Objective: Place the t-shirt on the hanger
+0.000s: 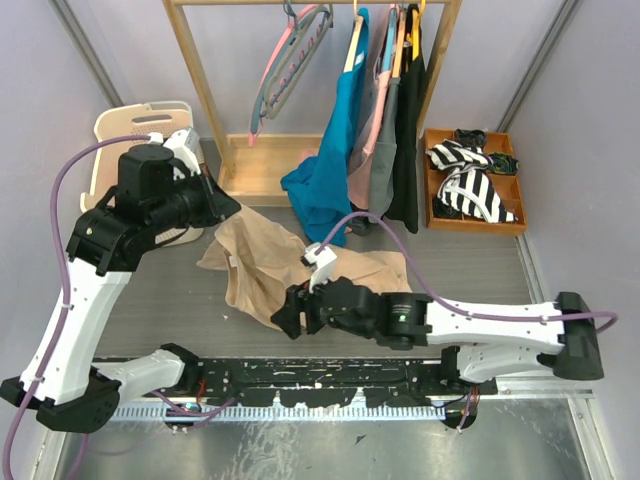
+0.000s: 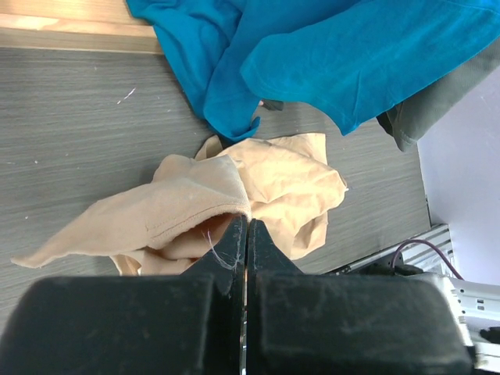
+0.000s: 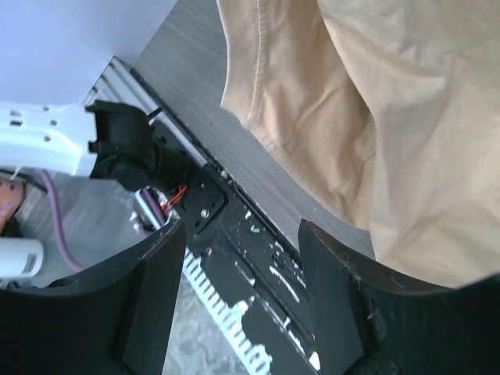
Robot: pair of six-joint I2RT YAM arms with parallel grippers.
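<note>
The beige t-shirt (image 1: 265,262) hangs by one part from my left gripper (image 1: 226,214) and spreads down over the grey floor. In the left wrist view the fingertips (image 2: 256,228) are closed together on a fold of the shirt (image 2: 187,199). My right gripper (image 1: 285,310) stands at the shirt's front edge, left of its middle. Seen from the right wrist, its fingers are wide apart with nothing between them, and the shirt (image 3: 312,117) lies just beyond. Several hangers (image 1: 290,65) hang from the rack's rail, without clothes on them.
A wooden rack (image 1: 207,80) stands at the back, with a blue garment (image 1: 335,150) and other clothes hanging from it. The white basket (image 1: 103,175) is at the left. A wooden tray (image 1: 432,185) of folded clothes lies at the right.
</note>
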